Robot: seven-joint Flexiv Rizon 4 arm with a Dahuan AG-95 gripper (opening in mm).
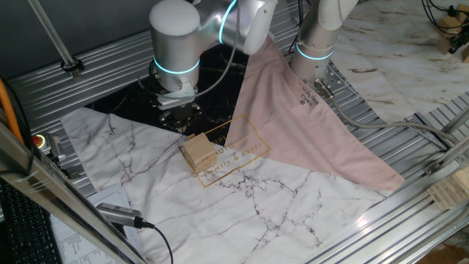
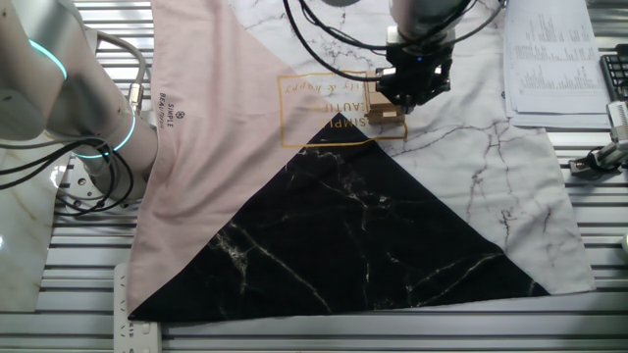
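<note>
Light wooden blocks (image 1: 196,152) lie together in a small pile on the marble-patterned cloth, at the gold printed frame. In exterior view 2 these wooden blocks (image 2: 385,110) are partly covered by my gripper. Black and pointing down, the gripper (image 1: 181,119) hangs behind the pile in exterior view 1, over the black part of the cloth. From the other side, the gripper (image 2: 414,101) appears close beside the blocks. Its fingers are dark and blurred; their opening cannot be made out, and no object shows between them.
The cloth has a pink section (image 1: 289,117), a black section (image 2: 343,226) and a white marbled section (image 1: 256,213), mostly bare. A grey device (image 1: 119,215) with a cable sits at the near left. Cables (image 2: 334,64) hang around the arm.
</note>
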